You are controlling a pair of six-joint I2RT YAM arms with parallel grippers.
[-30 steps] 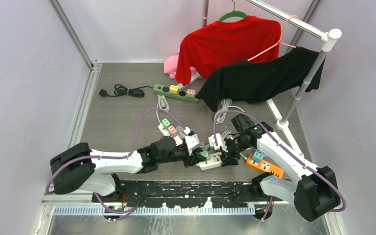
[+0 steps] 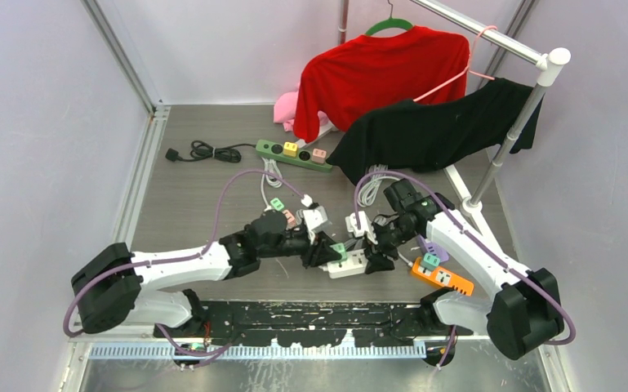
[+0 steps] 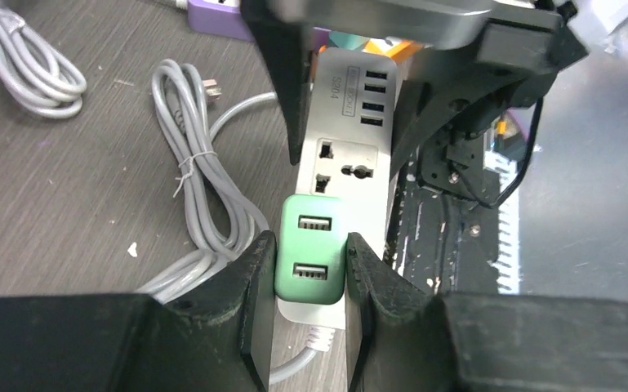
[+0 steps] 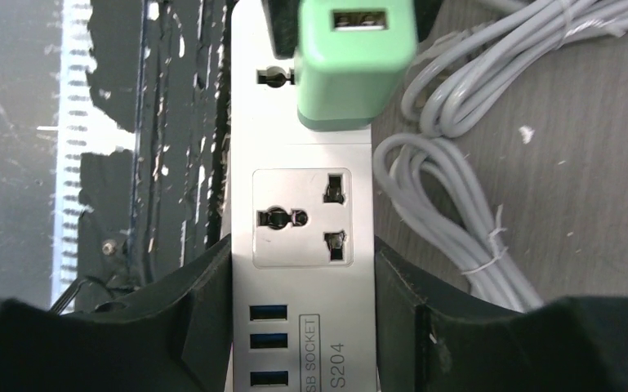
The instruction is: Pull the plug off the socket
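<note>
A white power strip (image 3: 339, 122) with a green cube plug (image 3: 310, 249) at one end is held between both arms at the table's front middle. My left gripper (image 2: 327, 253) is shut on the green plug, as the left wrist view (image 3: 310, 278) shows. The plug covers the end socket and seems to sit on or just over it; whether it is still inserted I cannot tell. My right gripper is shut on the strip's body, beside the middle socket and USB ports.
An orange strip (image 2: 443, 276) lies right, a green strip (image 2: 273, 149) behind with a black cable (image 2: 204, 152). Grey cable coils lie near the grippers. A clothes rack with red (image 2: 376, 73) and black shirts (image 2: 425, 131) stands behind and right.
Both arms have shifted slightly in the top view, the left wrist moving a little left and the right arm slightly up, with the strip and plug between them.
</note>
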